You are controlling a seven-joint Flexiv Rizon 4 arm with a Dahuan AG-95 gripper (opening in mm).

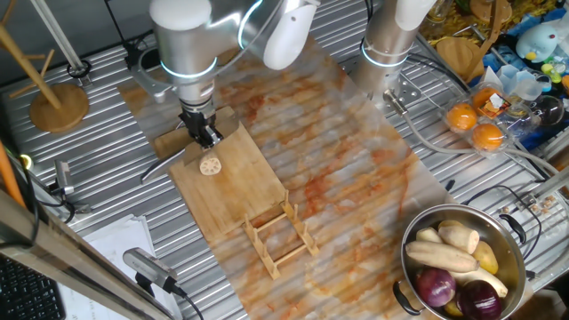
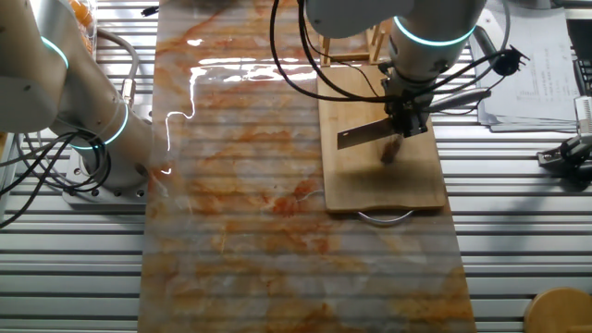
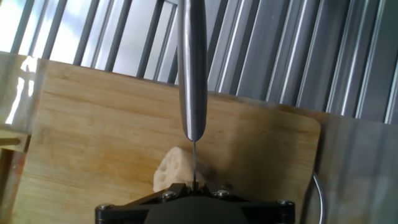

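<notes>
A kitchen knife with a metal handle [image 3: 193,74] is clamped in my gripper [image 1: 210,138], which is shut on it. The handle sticks out to one side, and the broad blade [image 2: 365,134] reaches out on the other, over the cutting board [image 1: 236,191]. On the board lies a pale piece of lotus root [image 1: 210,166], its holed cut face showing. In the wrist view this lotus root [image 3: 171,169] is right beside the knife and partly hidden by the gripper. Whether the blade touches it cannot be made out.
A small wooden rack [image 1: 280,240] stands at one end of the board. At the lower right, a steel pot [image 1: 516,267] holds several vegetables. Papers [image 1: 111,258] and a camera device [image 1: 151,269] lie left of the board. The marbled mat [image 1: 356,196] is mostly clear.
</notes>
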